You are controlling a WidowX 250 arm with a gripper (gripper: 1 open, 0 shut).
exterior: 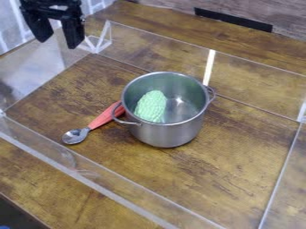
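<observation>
My black gripper [55,32] hangs at the top left, high above the wooden surface and well away from the pot, with its fingers apart and nothing seen between them. A steel pot [167,131] with two side handles stands right of centre. Inside it lies a pale green textured object [150,106]. A spoon with a red handle [103,117] and a steel bowl [75,136] lies to the left of the pot, its handle end close to the pot's side.
Clear plastic walls [120,175] surround the wooden work area [239,152]. The surface right of the pot and at the upper left is clear. A white strip [209,67] stands behind the pot.
</observation>
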